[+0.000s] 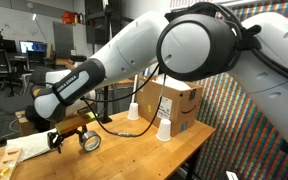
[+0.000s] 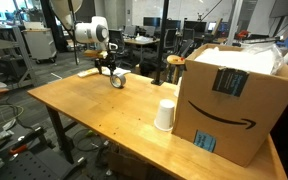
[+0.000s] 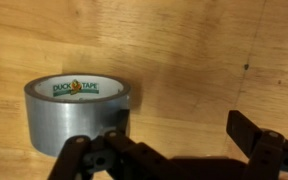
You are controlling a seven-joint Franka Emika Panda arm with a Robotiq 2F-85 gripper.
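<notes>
A grey roll of duct tape [image 3: 76, 115] shows at the left of the wrist view, with a printed label inside its core. It appears to stand on its edge on the wooden table [image 1: 134, 157]. My gripper is open, with bare wood between its fingers. Its left finger [image 3: 106, 152] overlaps the right side of the roll in that view; whether they touch I cannot tell. From the side, the tape roll [image 1: 89, 142] is right beside the gripper [image 1: 69, 137], low over the table's far-left part.
An open cardboard box [image 2: 227, 105] stands on the table, with a white cup [image 2: 165, 115] beside it. Another white cup [image 1: 133, 110] is farther back. Flat white items [image 1: 29, 146] lie left of the gripper. The table's middle is clear.
</notes>
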